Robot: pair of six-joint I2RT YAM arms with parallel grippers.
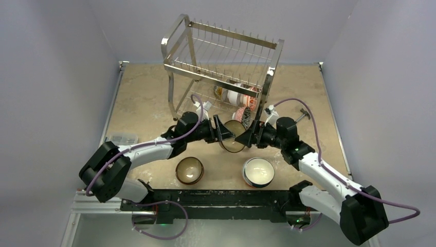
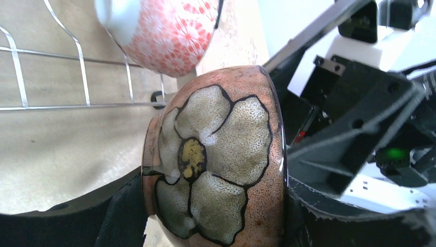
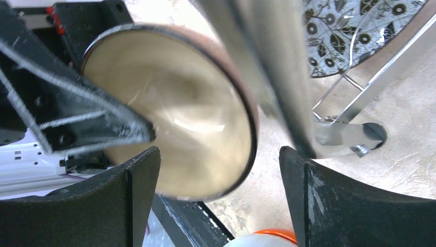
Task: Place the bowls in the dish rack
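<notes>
A brown bowl (image 1: 234,145) hangs tilted between the two arms, in front of the rack. My left gripper (image 1: 222,129) is shut on it; its flower-painted outside (image 2: 221,154) fills the space between the fingers in the left wrist view. In the right wrist view, one left finger (image 3: 97,116) crosses the bowl's cream inside (image 3: 190,128). My right gripper (image 1: 248,136) stands open beside the rim, its fingertips wide apart. Behind the bowl rises the metal dish rack (image 1: 213,78), with several bowls on its lower level, including a pink-patterned one (image 2: 175,36).
Another brown bowl (image 1: 189,170) stands at the front left, and a stack topped by a cream bowl (image 1: 259,172) at the front right. A rack leg (image 3: 277,67) is close to my right gripper. A clear container (image 1: 122,139) lies far left.
</notes>
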